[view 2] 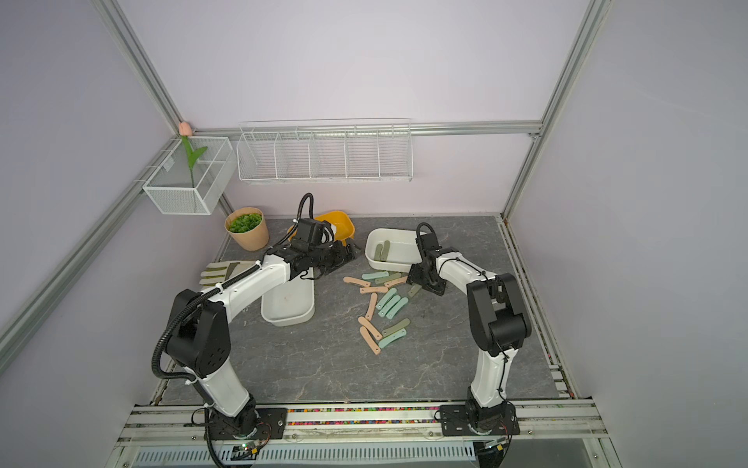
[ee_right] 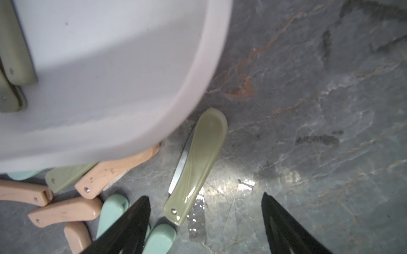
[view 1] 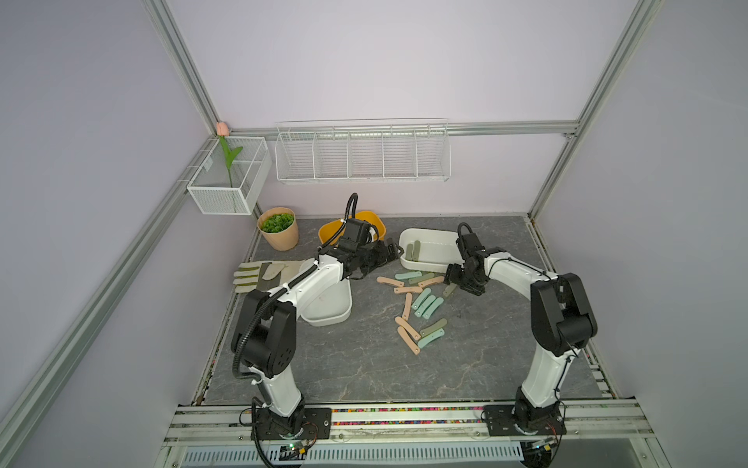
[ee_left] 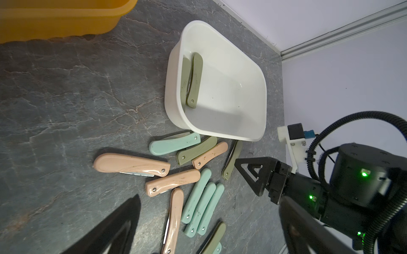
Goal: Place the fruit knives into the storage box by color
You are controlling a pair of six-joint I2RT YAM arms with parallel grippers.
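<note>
Beside the near right side of the white box (ee_left: 257,135), an olive green folding knife (ee_right: 199,160) lies on the table. My right gripper stands open above it, nothing between its fingers. Inside that box, two olive knives (ee_left: 195,80) rest along the left wall. On the table in front are peach knives (ee_left: 131,164), mint knives (ee_left: 198,199) and other olive knives (ee_left: 197,150), several of them touching. Over the table left of the box, my left gripper is open and empty.
A second white box (view 1: 331,308) sits under the left arm, and a yellow box (ee_left: 63,21) is behind it. A potted plant (view 1: 278,226) stands at the back left. Table right of the loose knives is clear.
</note>
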